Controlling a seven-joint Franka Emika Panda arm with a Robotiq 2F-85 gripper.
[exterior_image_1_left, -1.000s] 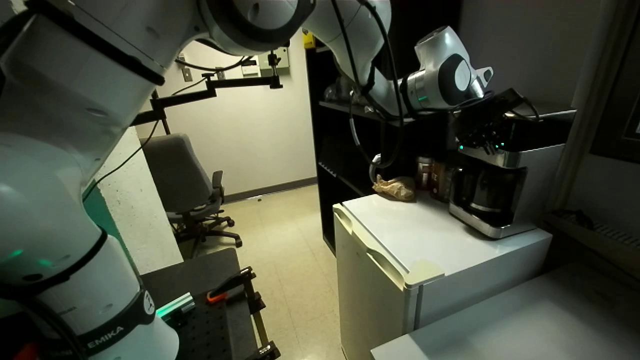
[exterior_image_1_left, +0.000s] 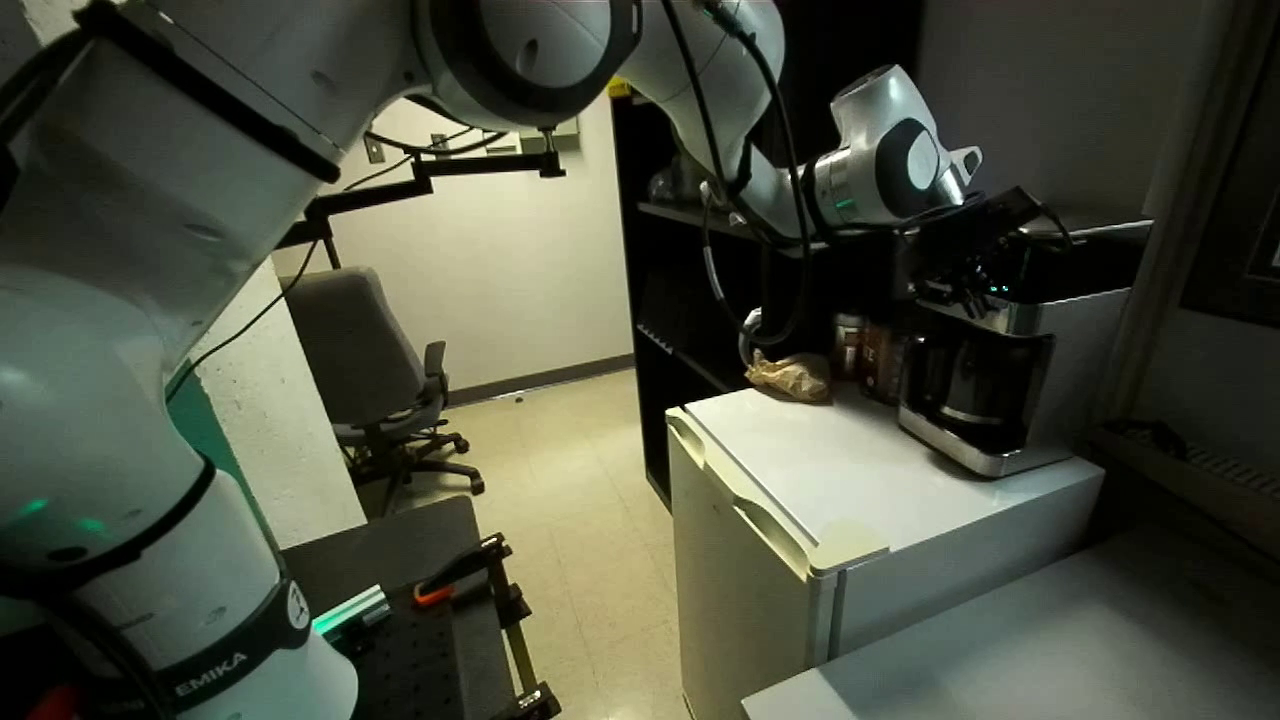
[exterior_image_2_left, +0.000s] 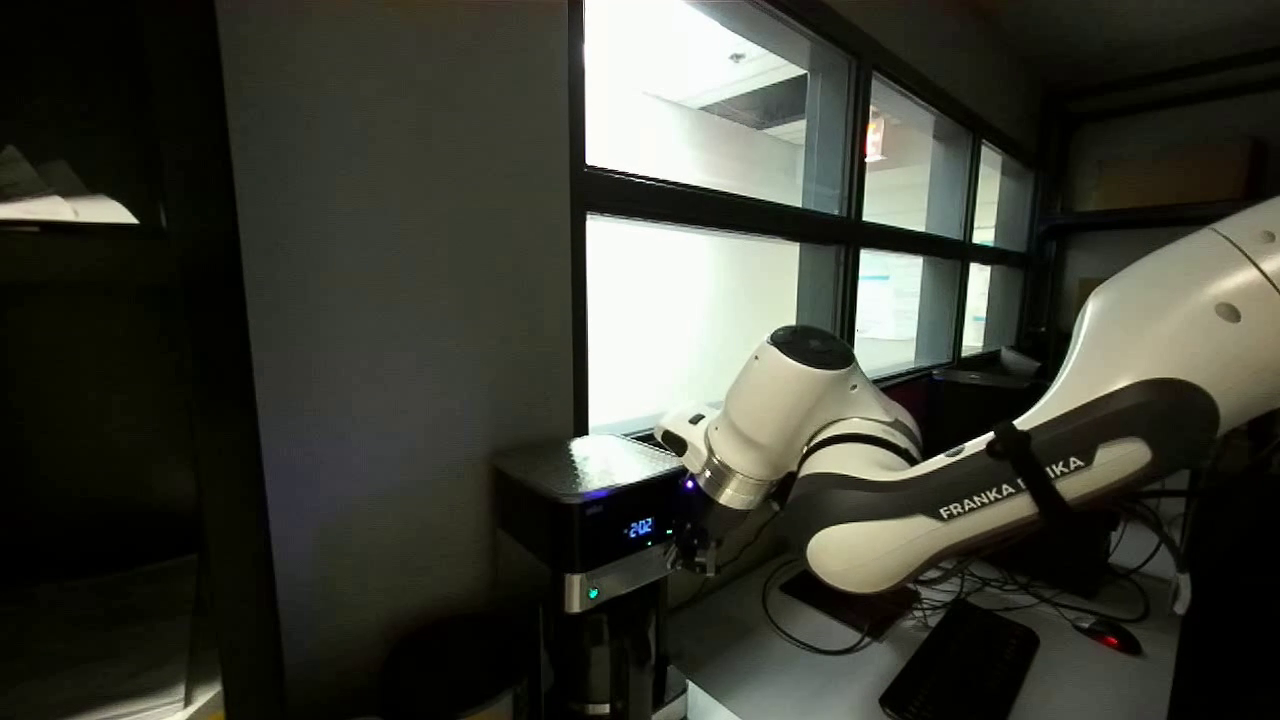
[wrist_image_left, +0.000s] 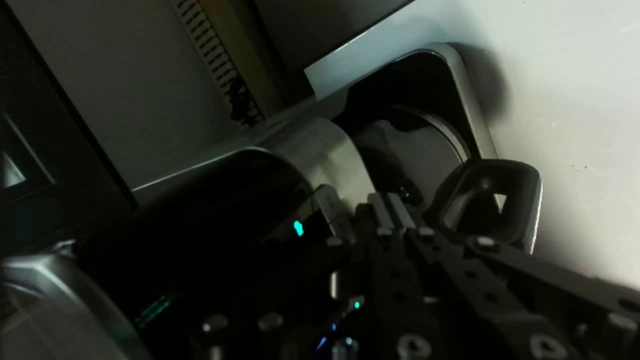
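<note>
A black and silver coffee maker (exterior_image_1_left: 1080, 360) stands on the white fridge top, with a glass carafe (exterior_image_1_left: 978, 378) inside it. Its dark front panel shows a lit clock (exterior_image_2_left: 641, 527) and a green-lit button (exterior_image_2_left: 594, 593). At the panel's front is my gripper (exterior_image_2_left: 692, 562), pointing downward. In the wrist view my gripper is shut, its fingertips side by side with nothing visible between them. They overlap the silver band (wrist_image_left: 336, 153) below the panel; whether they touch it, I cannot tell. The carafe handle (wrist_image_left: 525, 198) sticks out beyond the fingers.
Jars (exterior_image_1_left: 849, 346) and a crumpled brown bag (exterior_image_1_left: 792, 377) sit left of the coffee maker. The front of the fridge top (exterior_image_1_left: 828, 468) is clear. In the second exterior view, a keyboard (exterior_image_2_left: 960, 660) and cables lie on a desk below the arm.
My wrist and gripper have sunk slightly at the coffee maker's front. One green light near the left of its panel no longer shows in the first exterior view. The coffee maker has stayed put.
</note>
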